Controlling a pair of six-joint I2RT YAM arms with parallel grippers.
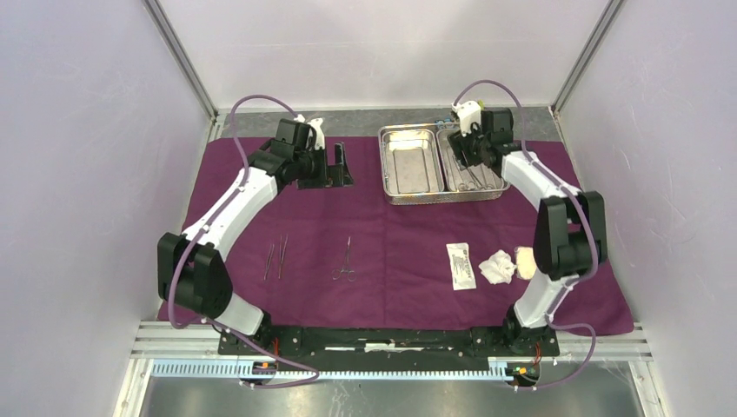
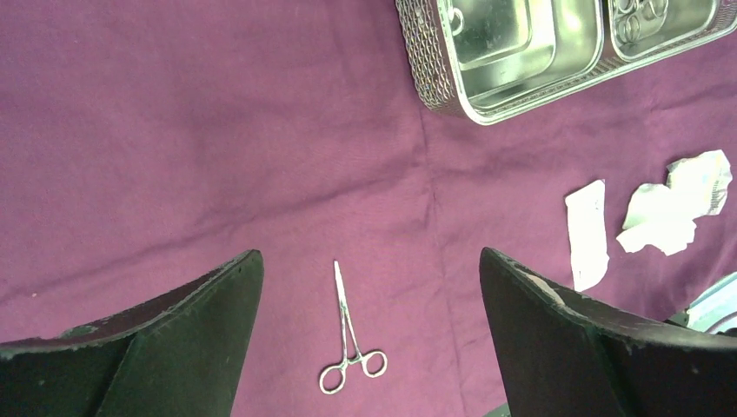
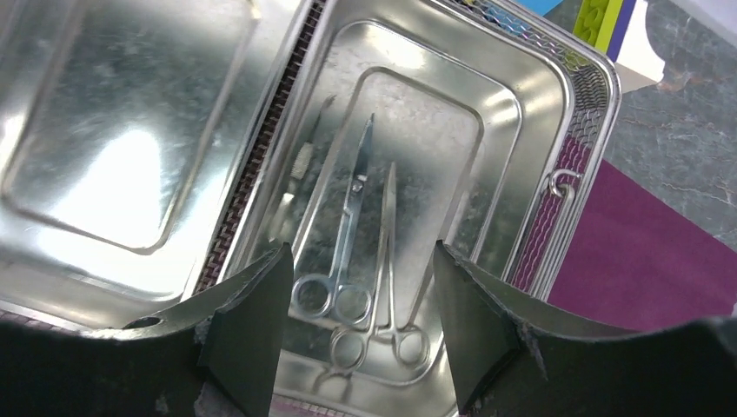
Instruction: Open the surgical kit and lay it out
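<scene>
Two instruments with ring handles, a pair of scissors [image 3: 352,213] and a clamp [image 3: 386,252], lie side by side in the right tray [image 3: 530,195]. A thin scalpel-like tool [image 3: 300,165] rests along that tray's left side. Above them my right gripper is open, nothing between its fingers. Over bare cloth, left of the trays, hangs my left gripper [image 1: 346,167], open and empty. Another clamp [image 2: 344,326] lies on the purple cloth in the left wrist view. Two slim tools [image 1: 282,257] lie farther left. The left tray [image 1: 410,161] looks empty.
A white packet [image 1: 461,266], crumpled gauze [image 1: 498,268] and a pale pad [image 1: 525,262] lie at the front right, the pad partly behind my right arm. Blue and green items stand behind the trays. The cloth's middle is clear.
</scene>
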